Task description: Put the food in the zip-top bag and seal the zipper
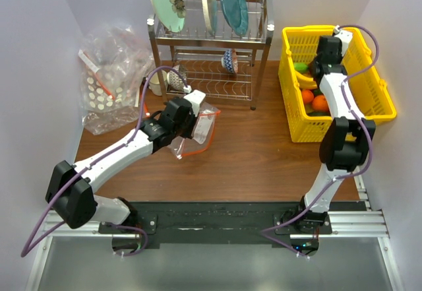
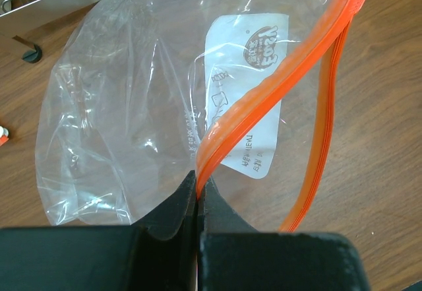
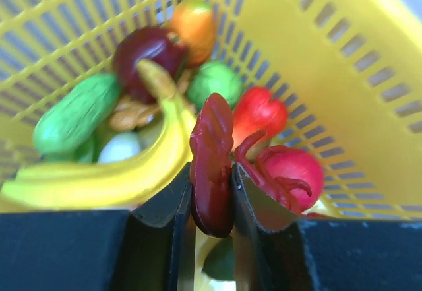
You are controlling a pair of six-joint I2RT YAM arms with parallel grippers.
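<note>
The clear zip top bag (image 2: 119, 106) has an orange zipper (image 2: 273, 99) whose two strips stand apart at the right. On one strip of it my left gripper is shut. In the top view the bag (image 1: 206, 132) lies beneath and beside that gripper (image 1: 188, 136). Down in the yellow basket, my right gripper stands part-way closed, with a glossy dark red claw (image 3: 214, 139) between its fingers. Red legs (image 3: 267, 182), seemingly of the same toy lobster, spread to the right. Whether the fingers grip the claw firmly is unclear.
The yellow basket (image 1: 310, 130) also holds bananas (image 3: 112, 179), a cucumber (image 3: 76, 113), an eggplant (image 3: 148, 60), a red pepper (image 3: 257, 116) and oranges (image 1: 319, 103). A dish rack (image 1: 211, 40) stands at the back; more plastic bags (image 1: 109, 86) lie left. The middle table is clear.
</note>
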